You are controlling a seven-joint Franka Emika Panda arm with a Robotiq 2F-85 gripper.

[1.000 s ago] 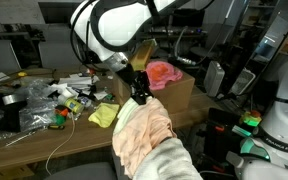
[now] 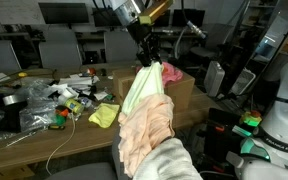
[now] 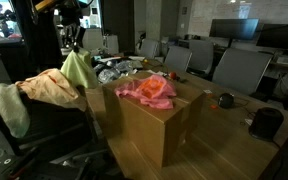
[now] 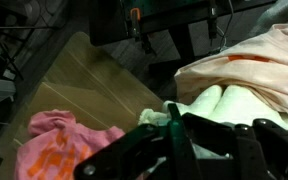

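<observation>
A pale green-yellow cloth [image 2: 142, 87] hangs from my gripper [image 2: 148, 60], which is shut on its upper end. In the second exterior view the same cloth [image 3: 80, 69] drapes down from the gripper [image 3: 75, 45] beside the cardboard box. A peach cloth [image 2: 146, 132] and a white cloth [image 2: 168, 162] lie over a chair back below it; the green cloth's lower end reaches the peach one. In the wrist view the green cloth [image 4: 224, 103] bunches under the dark fingers, which hide where they grip.
A cardboard box [image 3: 156, 120] stands on the table with a pink-red cloth [image 3: 148, 92] on top. A yellow cloth [image 2: 104, 115] lies on the wooden table [image 2: 59, 146]. Bagged items and tools crowd the table's left side.
My gripper has risen from the chair back, drawing the green cloth upward, so more of it now hangs stretched above the peach cloth.
</observation>
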